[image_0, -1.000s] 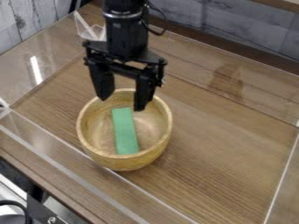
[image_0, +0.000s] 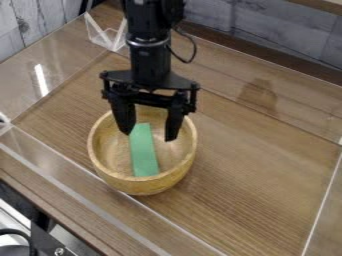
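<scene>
A round tan bowl (image_0: 171, 176) rests on the wooden table in the middle of the view, with a green oblong object (image_0: 143, 155) lying in it. My black gripper (image_0: 147, 125) hangs from the top of the view over the back part of the bowl, open, its two fingers spread left and right above the green object. I cannot tell whether the fingertips touch anything.
The wooden table (image_0: 261, 180) is clear to the right of the bowl and at the left. Clear plastic or pale material shows along the upper left edge, and a dark cable at the lower left corner.
My gripper has moved slightly toward the camera over the bowl, and its fingers have shifted a little right. The bowl and green object look unmoved.
</scene>
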